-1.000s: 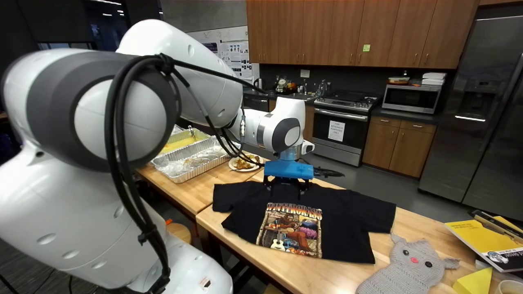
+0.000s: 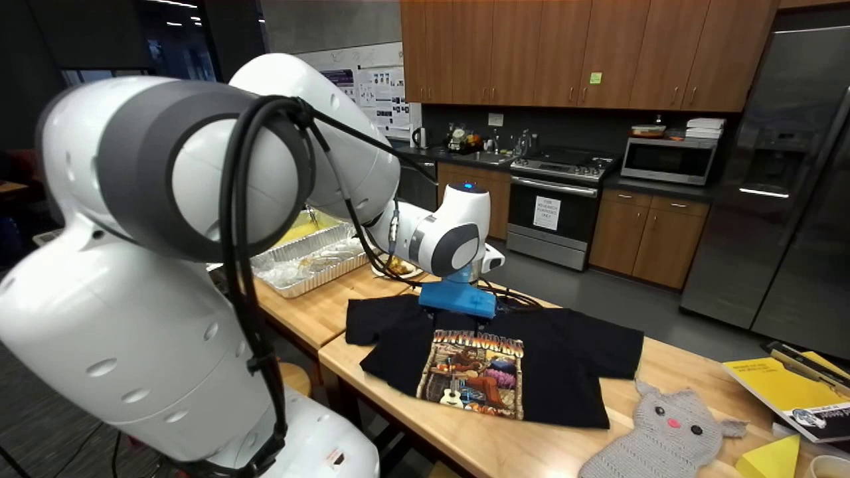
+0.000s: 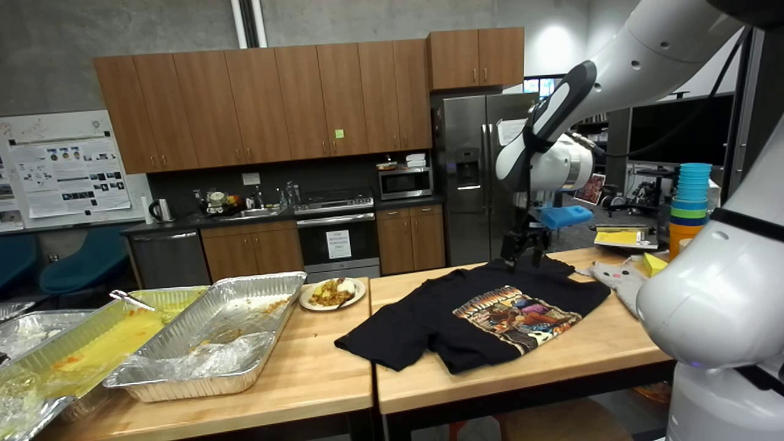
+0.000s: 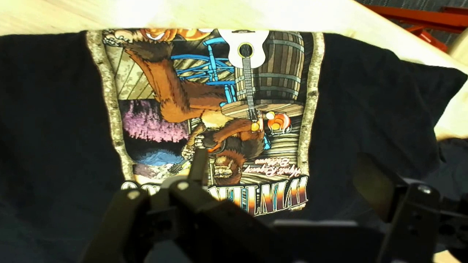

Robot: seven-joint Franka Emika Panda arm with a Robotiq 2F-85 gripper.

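A black T-shirt (image 2: 562,358) with a colourful printed picture lies spread flat on the wooden table, its sleeves out to either side. Above the collar end of the shirt, my gripper (image 3: 523,258) points down from beneath its blue cover (image 3: 564,216). In the wrist view the fingers stand wide apart; the gripper is open, with only the shirt (image 4: 373,105) showing below. The fingertips look close to the cloth, but whether they touch it I cannot tell. In exterior view 1 the blue cover (image 2: 457,299) and the dark fabric mostly mask the fingers.
A grey knitted toy (image 2: 665,434) lies by one sleeve, near a yellow block (image 2: 769,458) and yellow-covered books (image 2: 785,394). On the adjoining table stand foil trays (image 3: 213,382) and a plate of food (image 3: 332,294). Bare tabletop (image 2: 526,450) shows along the hem.
My gripper has come down toward the collar end of the shirt and shifted slightly left in exterior view 1. The shirt has not visibly moved.
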